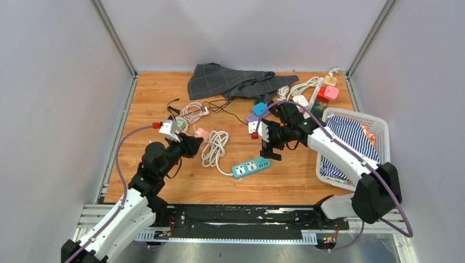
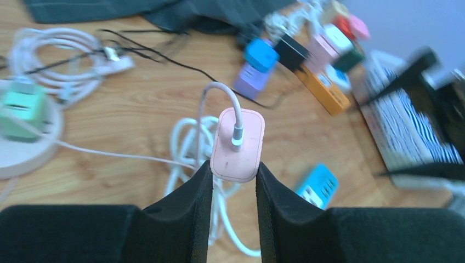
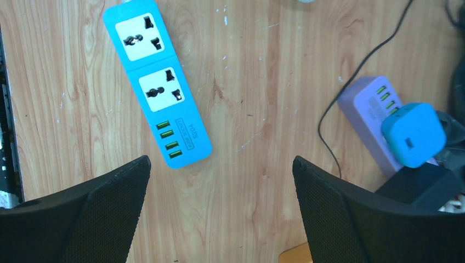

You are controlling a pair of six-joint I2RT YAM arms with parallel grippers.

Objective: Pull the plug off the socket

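Observation:
My left gripper (image 1: 194,143) is raised over the left-middle table, holding a pink plug (image 2: 236,145) with a white cord between its fingertips, clear of any socket. The teal power strip (image 1: 251,167) lies on the table with both visible outlets (image 3: 162,87) empty; its white cord coils (image 1: 216,142) beside it. My right gripper stands open above the table next to the strip, nothing between its fingers.
A purple strip with a blue plug (image 3: 411,134), more strips, plugs and cable coils crowd the back. A grey cloth (image 1: 219,82) lies behind. A white basket (image 1: 384,142) with striped fabric is at right.

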